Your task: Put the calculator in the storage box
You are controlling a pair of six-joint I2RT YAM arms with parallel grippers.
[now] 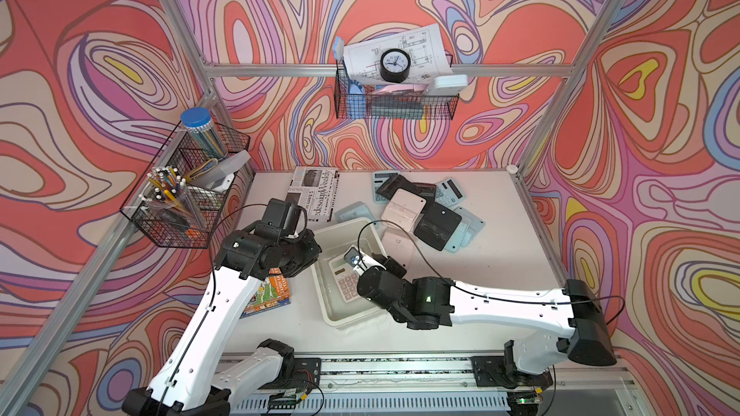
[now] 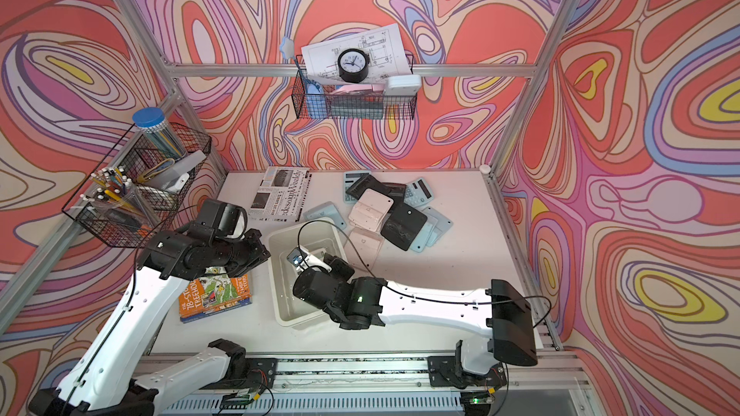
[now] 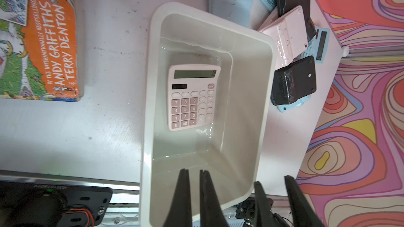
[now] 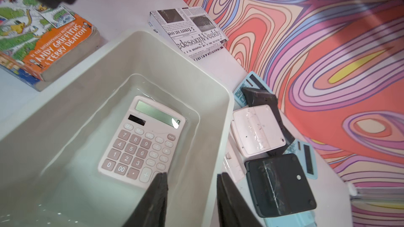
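Observation:
Face up on the floor of the cream storage box lies a pink calculator, clear of all fingers; the right wrist view also shows the calculator point(image 4: 142, 143) flat inside the walls. My left gripper is shut, its fingertips close together over the near part of the box, nothing held. My right gripper has its fingers apart with an empty gap between them, above the box's right side. In the top left view, the right arm hides part of the box point(image 1: 318, 292).
Several calculators and cases, among them a black one point(image 4: 279, 185) and a pink one point(image 4: 257, 130), are piled behind and right of the box. Books point(image 2: 216, 292) lie to its left, a newspaper-print block point(image 4: 189, 31) behind. The table's right side is free.

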